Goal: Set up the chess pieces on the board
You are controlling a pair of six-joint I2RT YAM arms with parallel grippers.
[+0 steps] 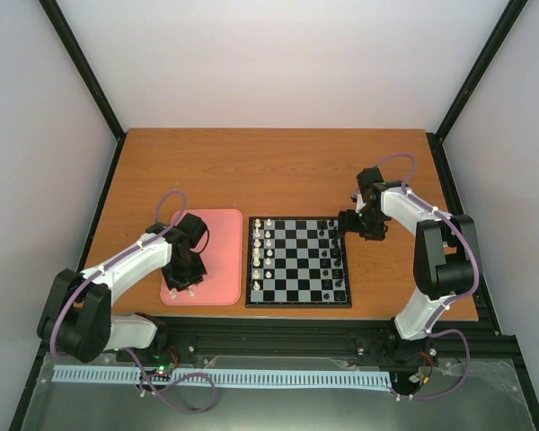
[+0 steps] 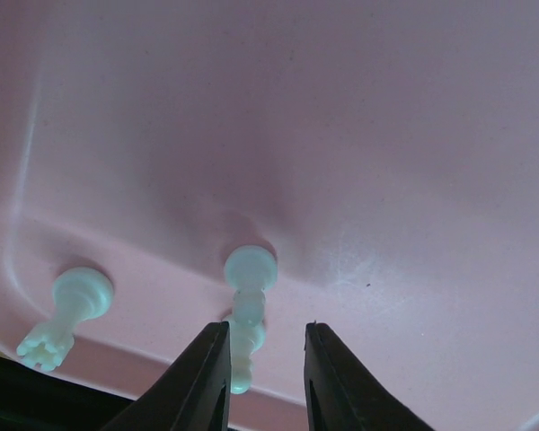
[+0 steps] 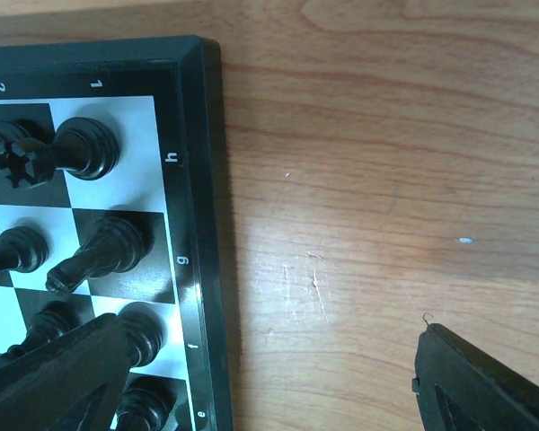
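Observation:
In the left wrist view, white pieces lie on the pink tray (image 1: pixel 222 260): a rook (image 2: pixel 45 344) at lower left and a slimmer piece (image 2: pixel 248 305) in the middle, with another partly behind it. My left gripper is part open just over the middle pieces; whether it touches them is unclear. The chessboard (image 1: pixel 297 269) carries white pieces along its left side and black ones along its right. My right gripper stands open at the board's right edge, above the table beside several black pieces, including a black rook (image 3: pixel 76 148).
The wooden table (image 1: pixel 278 171) is clear behind the board and tray. Bare table also shows right of the board. The tray's near rim lies close to the table's front edge.

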